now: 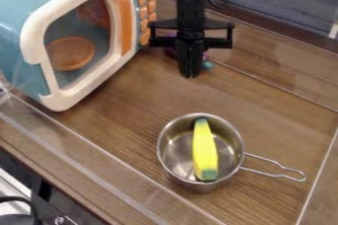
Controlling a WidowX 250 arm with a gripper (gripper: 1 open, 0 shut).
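My black gripper is at the upper middle, beside the toy microwave, pointing down with its fingers together; nothing clear shows between them. A small purple and teal object, partly hidden, lies behind the fingers. A metal pot with a wire handle sits at the lower middle, holding a yellow elongated item with green tips.
The blue and white toy microwave fills the upper left, with an orange disc inside. The wooden counter is clear in the middle and right. A grey surface lies at the back.
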